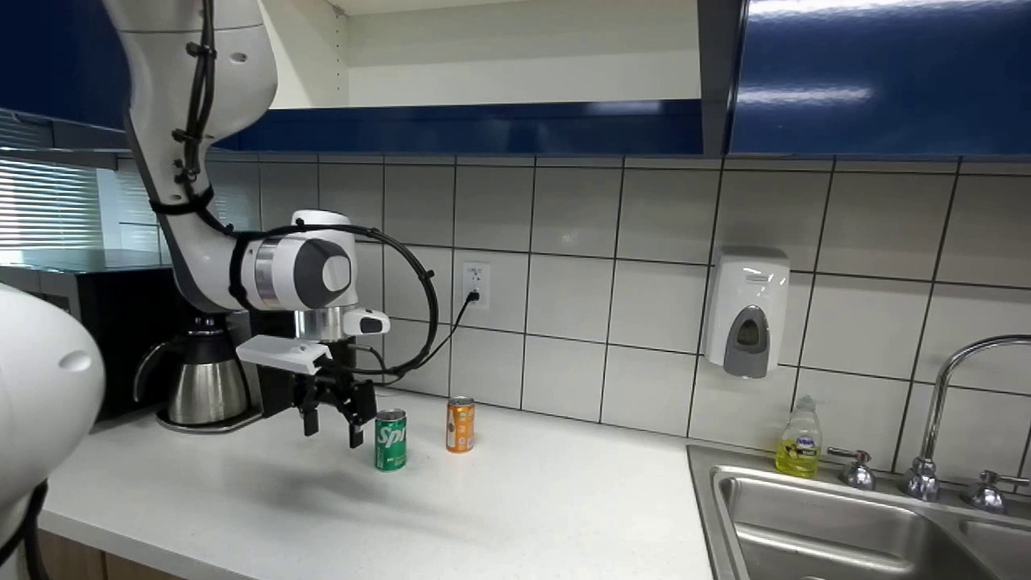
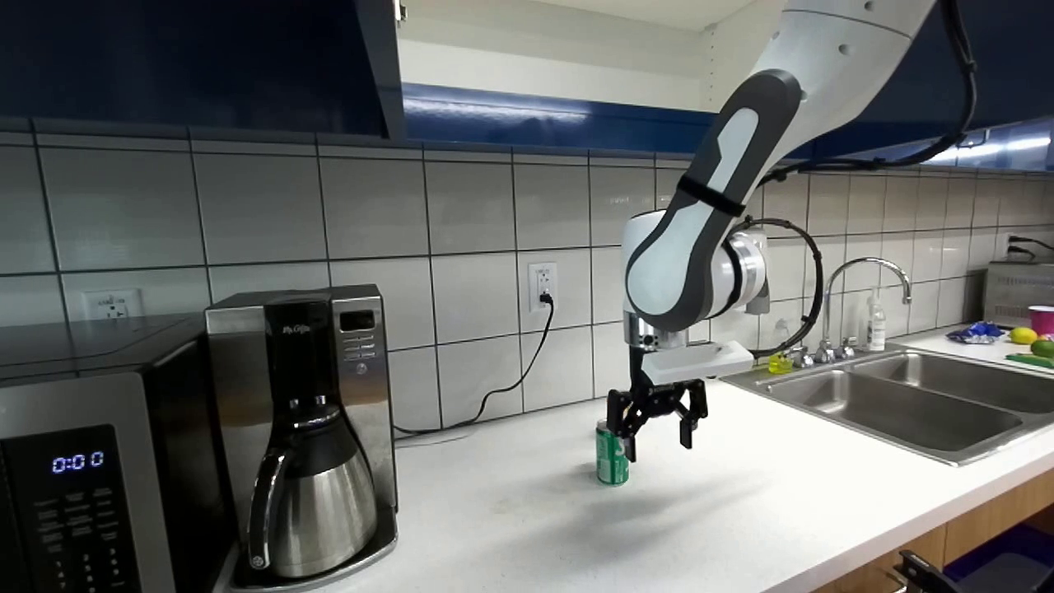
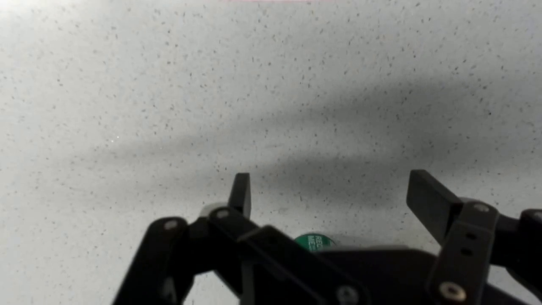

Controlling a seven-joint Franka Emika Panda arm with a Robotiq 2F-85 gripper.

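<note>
A green Sprite can [image 1: 391, 441] stands upright on the white counter, with an orange can [image 1: 461, 425] upright behind it and to its right. My gripper [image 1: 333, 437] hangs open above the counter, left of the green can in exterior view 1 and apart from it. From the other side, in exterior view 2, the gripper [image 2: 659, 450] partly covers the green can [image 2: 612, 459]; the orange can is not visible there. In the wrist view the fingers [image 3: 432, 203] are spread over bare counter, and only a sliver of the green can's lower side shows behind the linkage.
A coffee maker with a steel carafe [image 2: 321, 494] and a microwave [image 2: 89, 464] stand on one side. On the other lie the sink [image 1: 831, 527] and a dish soap bottle [image 1: 800, 440]. An open cabinet [image 1: 522, 58] hangs overhead. The counter's middle is clear.
</note>
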